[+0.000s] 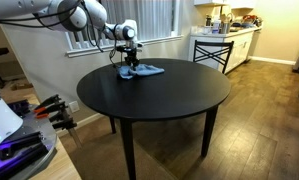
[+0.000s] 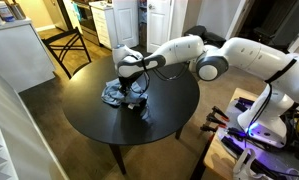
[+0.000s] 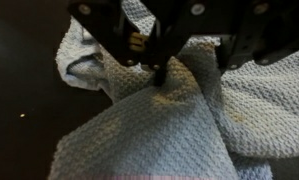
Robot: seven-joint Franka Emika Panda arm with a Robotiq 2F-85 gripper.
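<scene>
A light blue-grey knit cloth (image 1: 144, 70) lies rumpled on the far part of the round black table (image 1: 154, 100). Seen from the other side, the cloth (image 2: 116, 93) is spread in loose folds. My gripper (image 1: 130, 60) is down at the cloth's left part. In the wrist view, the gripper has its fingers apart, with a raised fold of the cloth (image 3: 149, 135) running between and under them. One dark fingertip (image 3: 160, 76) touches the fabric. Whether the fold is pinched does not show.
A black chair (image 1: 213, 52) stands at the table's far right. Most of the tabletop is bare. Behind the table is a window with blinds (image 1: 79, 40).
</scene>
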